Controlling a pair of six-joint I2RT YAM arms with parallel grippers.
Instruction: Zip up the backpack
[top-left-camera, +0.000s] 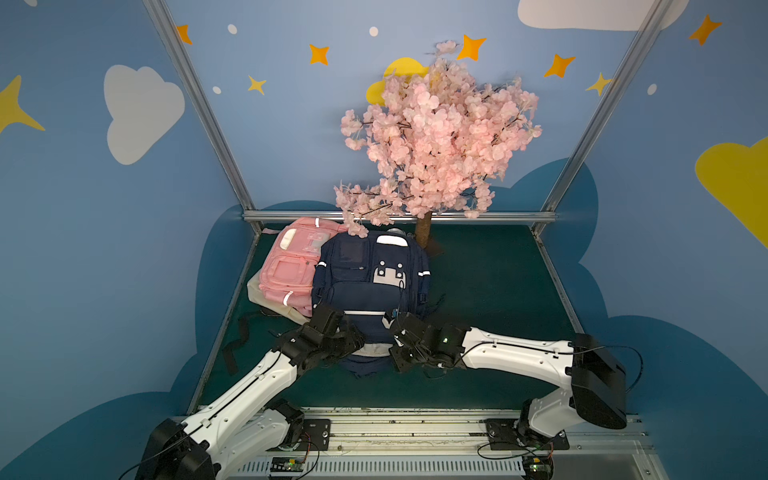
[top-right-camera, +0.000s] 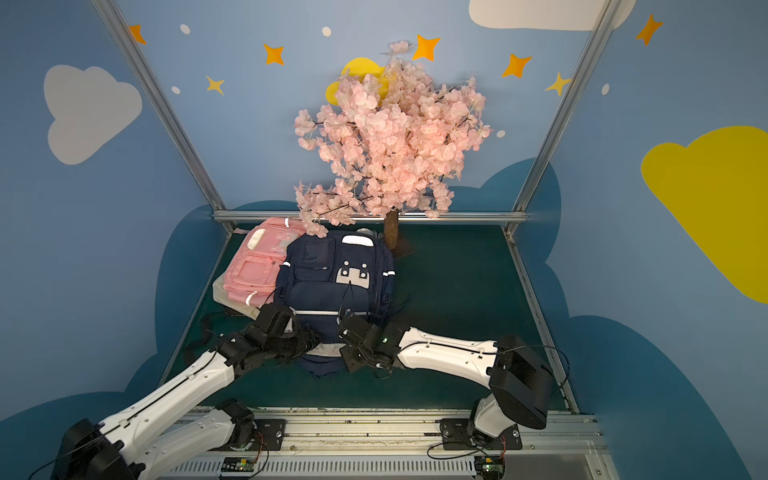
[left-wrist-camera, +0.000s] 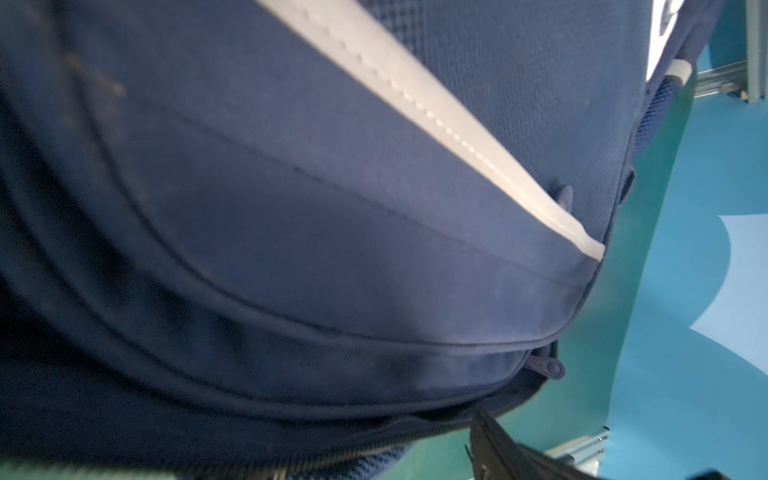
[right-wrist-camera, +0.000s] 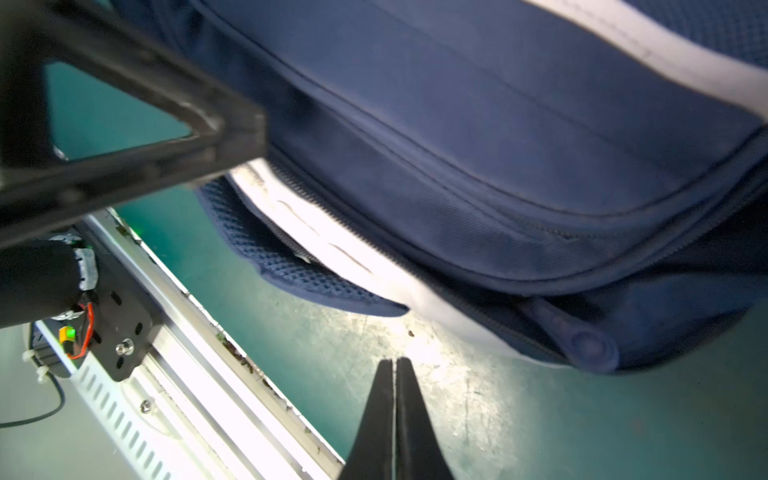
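The navy backpack (top-left-camera: 352, 300) lies on the floor with its lower end toward me. Its main compartment gapes along the lower end, and the dark zipper teeth (right-wrist-camera: 360, 232) stand apart. A zipper pull (right-wrist-camera: 588, 348) hangs at one end of that opening in the right wrist view; the left wrist view also has a zipper pull (left-wrist-camera: 546, 367) at a corner. My left gripper (top-left-camera: 357, 340) is open over the bag's lower edge, its black frame crossing the right wrist view. My right gripper is shut, nothing between its fingertips.
A pink backpack (top-left-camera: 289, 268) lies against the navy one's left side. Behind stands a blossom tree (top-left-camera: 440, 136). The green floor (top-left-camera: 496, 280) is clear to the right. Both grippers are close together over the bag's lower end.
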